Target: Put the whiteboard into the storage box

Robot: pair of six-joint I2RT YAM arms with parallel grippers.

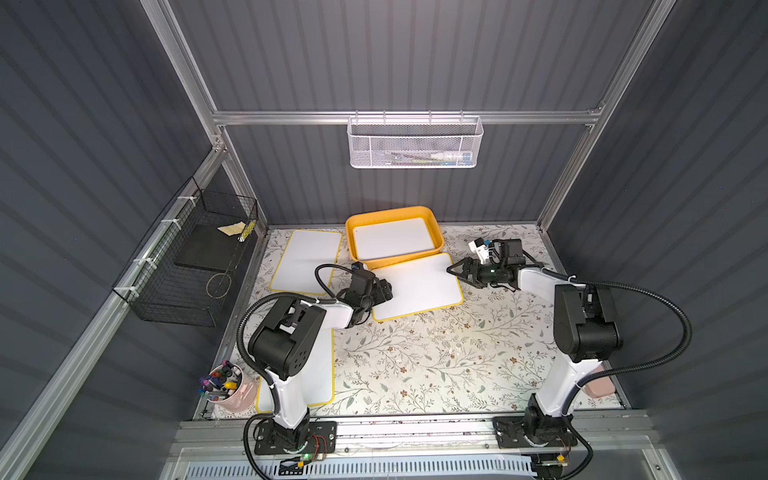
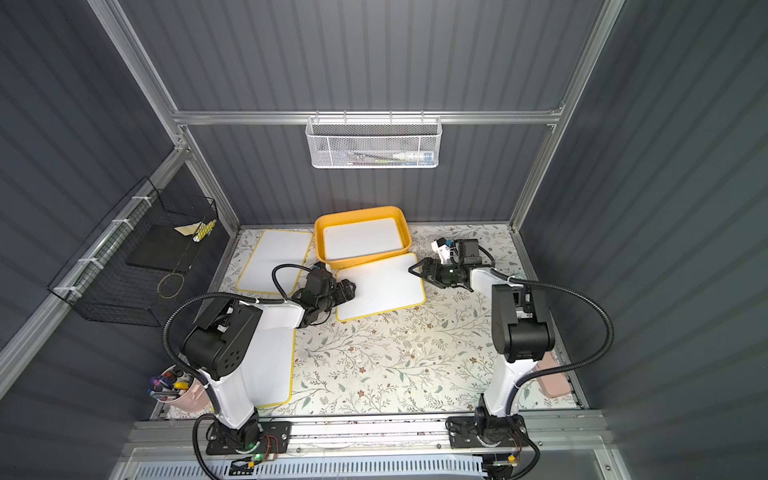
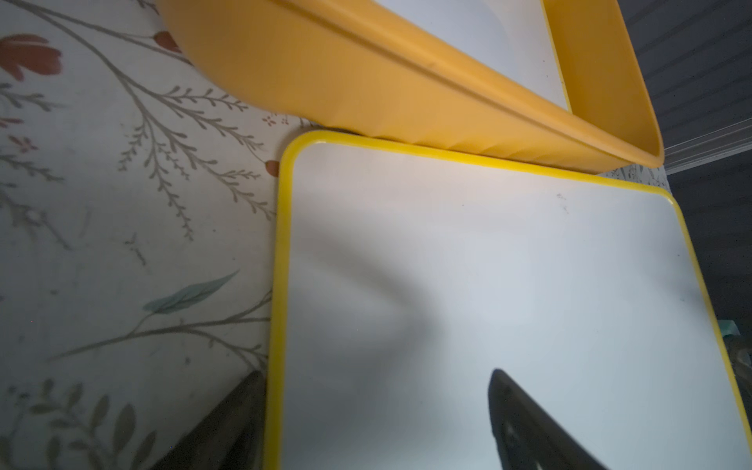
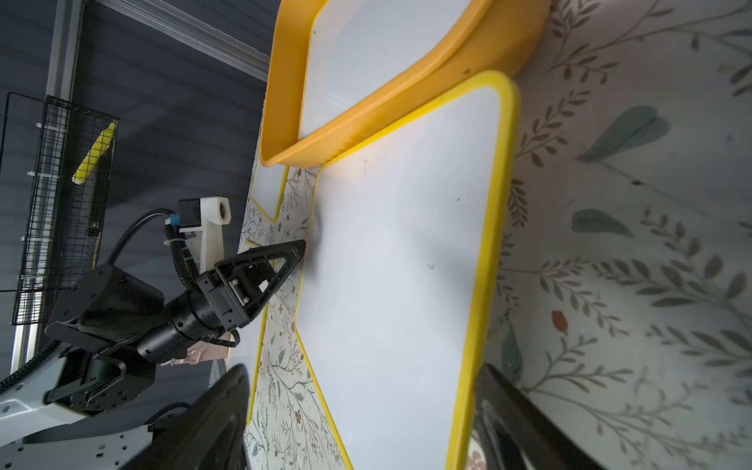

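Note:
A white whiteboard with a yellow edge (image 1: 420, 284) lies in the middle of the table, its far edge against the front wall of the orange storage box (image 1: 400, 261). Inside that box a white board (image 1: 392, 237) lies flat. My left gripper (image 1: 387, 291) is over the whiteboard's left edge, fingers open; in the left wrist view one blurred finger (image 3: 235, 431) is beside the edge and the other is over the white face. At the right edge my right gripper (image 1: 453, 269) is open too, its fingers (image 4: 509, 423) either side of the yellow rim.
Two more whiteboards lie at the left, one at the back (image 1: 308, 260) and one in front (image 1: 316, 372). A pink cup of markers (image 1: 236, 392) stands at the front left corner. The table's front middle is clear, and a pink object lies at the front right.

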